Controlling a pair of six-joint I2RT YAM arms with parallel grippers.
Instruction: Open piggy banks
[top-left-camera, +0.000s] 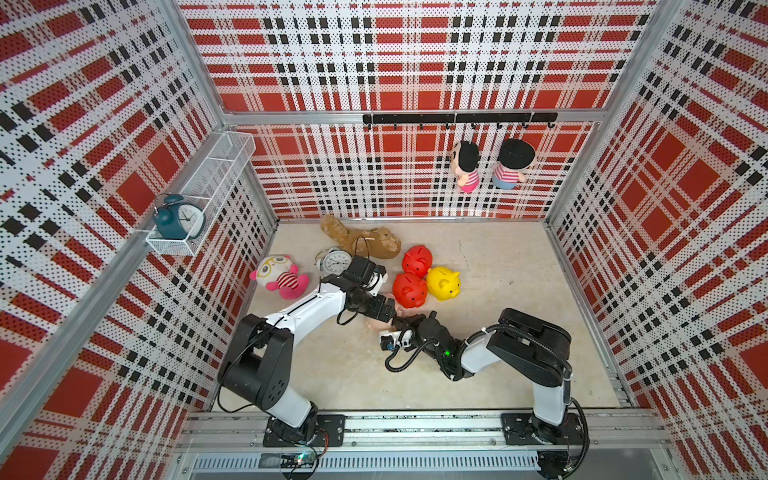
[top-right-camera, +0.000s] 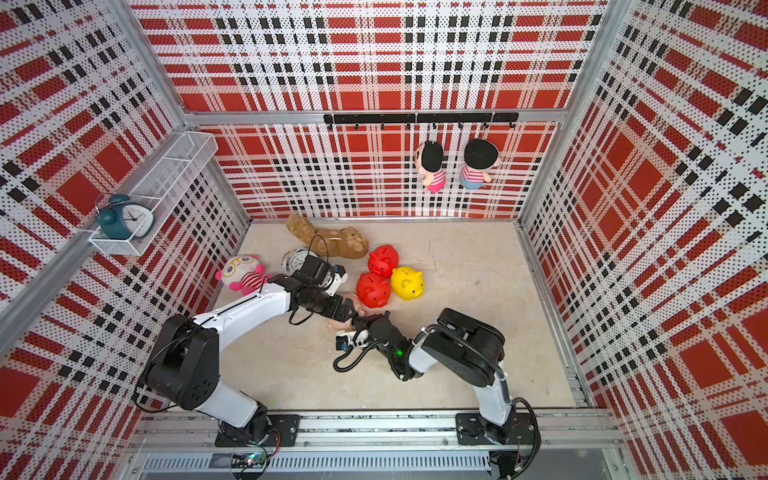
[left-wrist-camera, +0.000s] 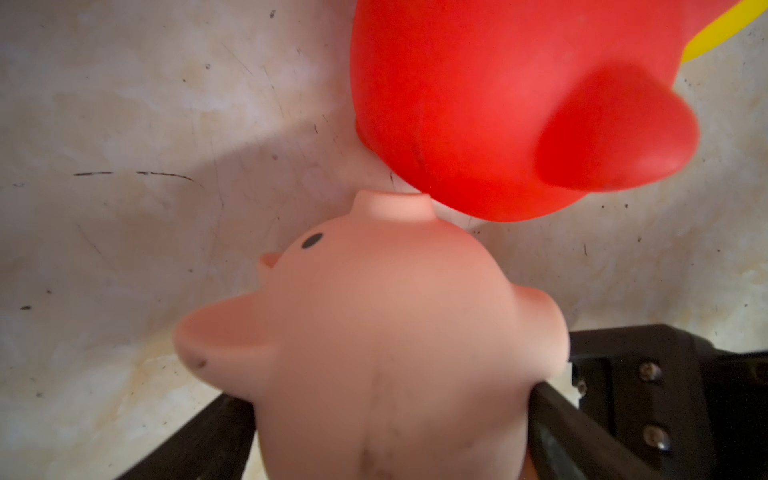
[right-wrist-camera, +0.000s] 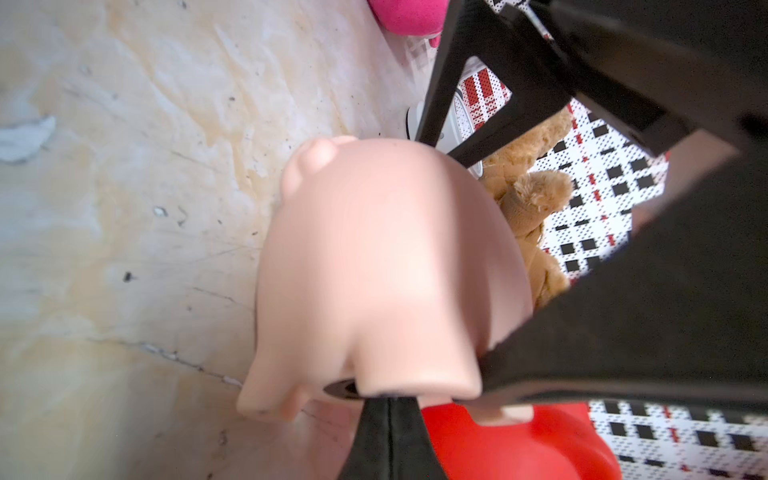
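A pink piggy bank (left-wrist-camera: 384, 320) lies on its side on the table, with my left gripper around it, a finger against either flank. In the right wrist view my right gripper is shut, its tips at the pink pig (right-wrist-camera: 384, 240) beside a dark round opening between its feet. Two red piggy banks (top-left-camera: 409, 289) (top-left-camera: 417, 257) and a yellow one (top-left-camera: 443, 281) sit just behind.
A pink plush toy (top-left-camera: 280, 276), a silver clock (top-left-camera: 334, 260) and a brown plush (top-left-camera: 376, 240) lie at the back left. The table's right part (top-left-camera: 520, 264) is clear.
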